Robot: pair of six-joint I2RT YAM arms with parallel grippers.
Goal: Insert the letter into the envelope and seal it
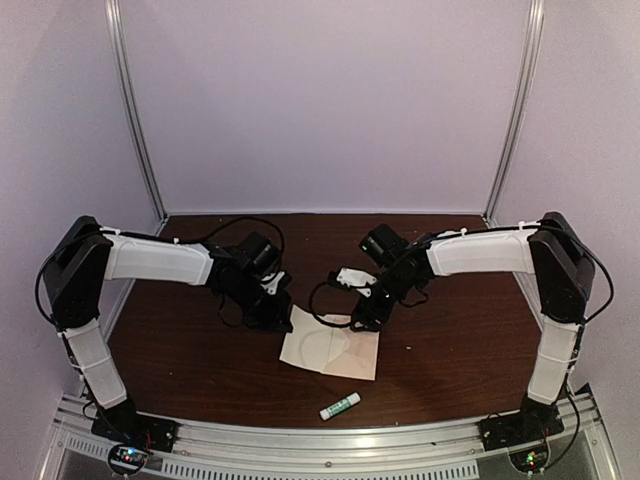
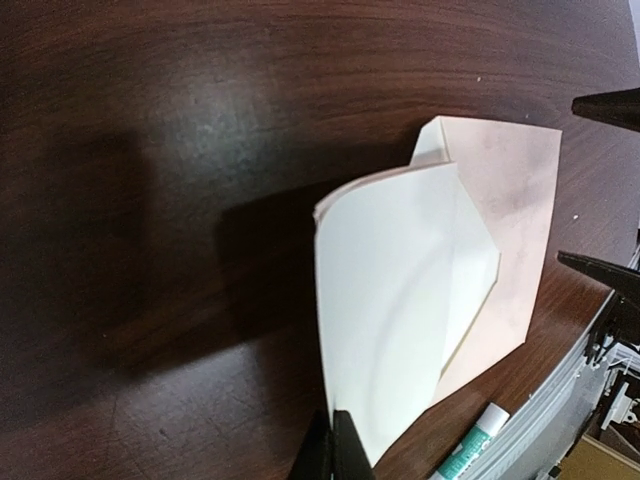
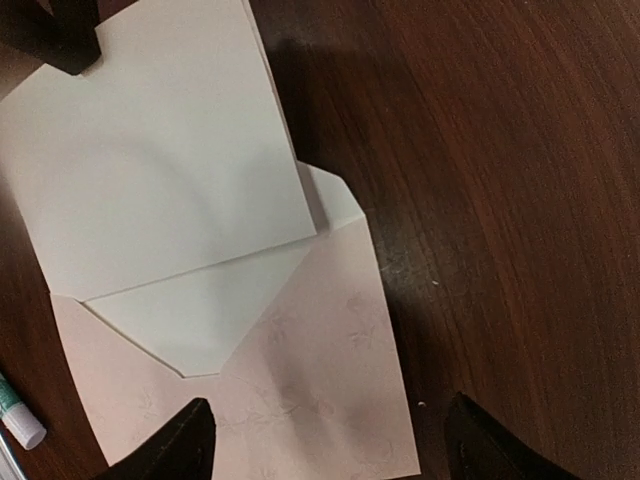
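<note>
The white letter (image 2: pixel 385 280) is held at one edge by my left gripper, shut on it. It slants over the pink envelope (image 3: pixel 330 400), whose white-lined opening (image 3: pixel 200 310) faces the letter; the letter's other end lies at that opening. My right gripper stands open above the envelope's pink part, with no visible thing gripped between its fingers. In the top view both grippers sit over the paper at the middle front of the table.
A glue stick (image 1: pixel 339 406) lies in front of the envelope, near the table's front rail. The dark table (image 1: pixel 180 360) is clear on both sides and behind.
</note>
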